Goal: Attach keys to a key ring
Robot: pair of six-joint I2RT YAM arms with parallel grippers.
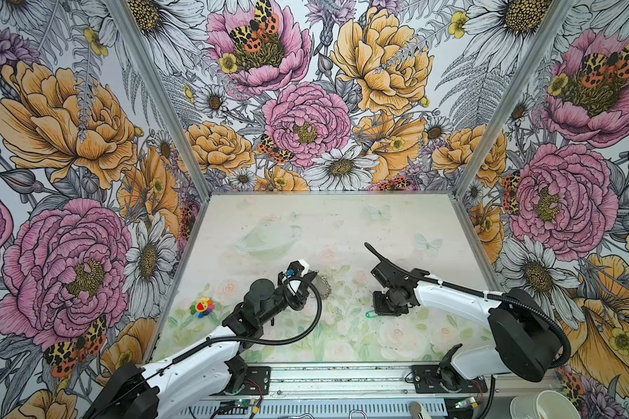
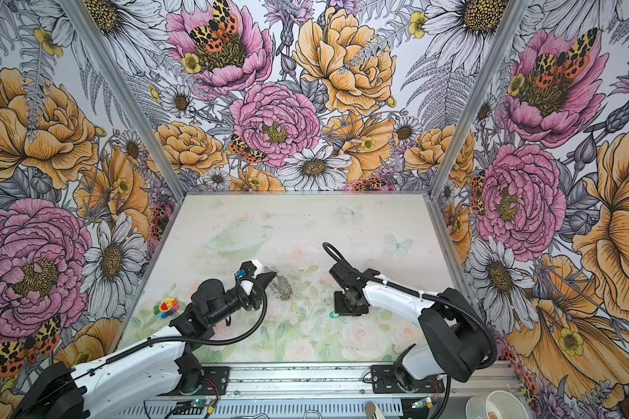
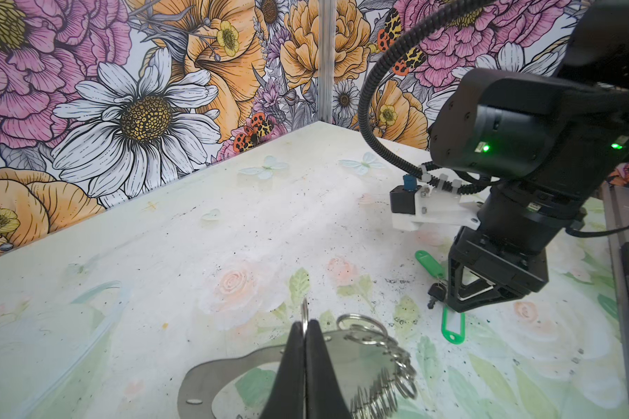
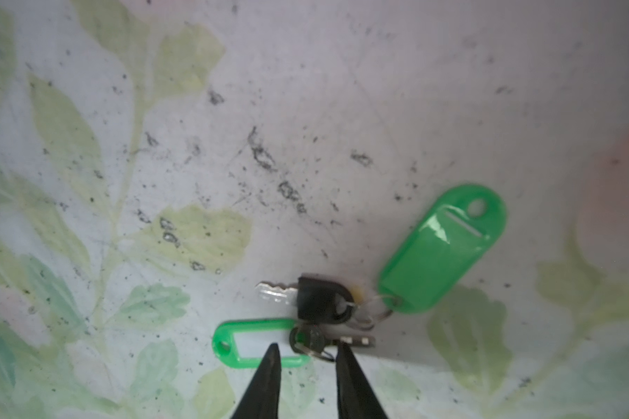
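My left gripper is shut; a thin metal ring tip shows at its fingertips, with a silver carabiner and rings (image 3: 367, 349) hanging beneath in the left wrist view. My right gripper is low over the keys, part open. Under it lie a black-headed key (image 4: 318, 300) joined by a ring to a green tag (image 4: 440, 248), and a second key (image 4: 356, 342) beside an outlined green tag (image 4: 234, 352). Whether anything is between the right fingers is unclear.
A colourful flower toy (image 1: 203, 306) lies at the table's left. The back of the table (image 1: 328, 216) is clear. A white cup (image 1: 541, 408) stands outside the table at the front right.
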